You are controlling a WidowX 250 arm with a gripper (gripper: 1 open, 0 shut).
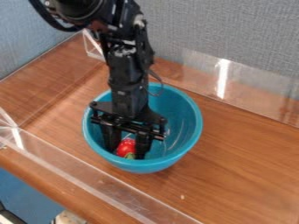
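Observation:
A red strawberry (126,147) with a green top lies low in a turquoise bowl (184,131) on the wooden table. My black gripper (126,145) reaches down into the bowl, its fingers closed around the strawberry, which shows between and just behind them. The gripper hides part of the fruit.
Clear plastic walls (222,79) run along the back and front-left of the wooden table. The table's right side is clear. A grey fabric wall stands behind, and a blue area lies beyond the front-left edge.

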